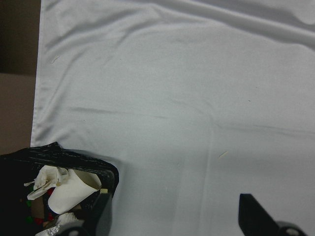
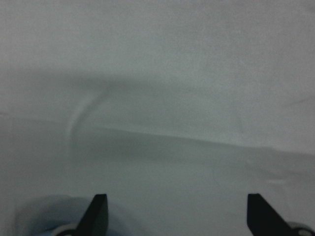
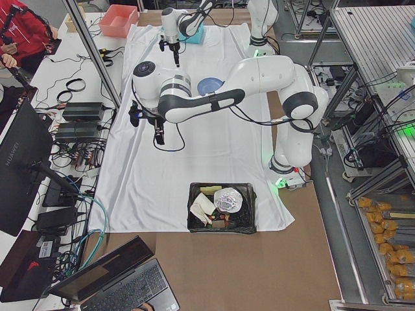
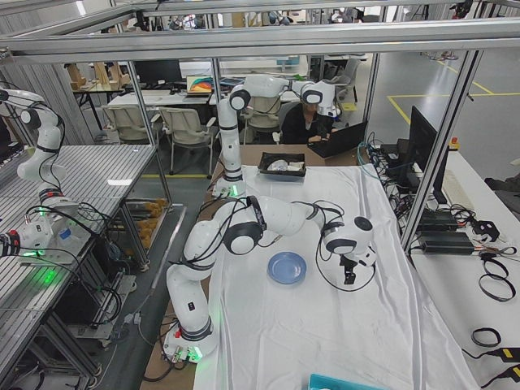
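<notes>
A black bin (image 3: 244,220) lined with a bag sits at one end of the white cloth, holding a crumpled foil item (image 3: 227,199), a white cup (image 1: 69,196) and tissue (image 1: 47,179). My left gripper is open above the cloth beside the bin, nothing visible between its fingers. At the other end, my right gripper stands open over bare cloth. A blue plate (image 4: 286,267) lies on the cloth between the arms.
A blue tray (image 4: 341,382) stands at the far end from the bin, partly behind an arm in the camera left view. Cables, monitors and boxes crowd the side table. Much of the cloth is clear.
</notes>
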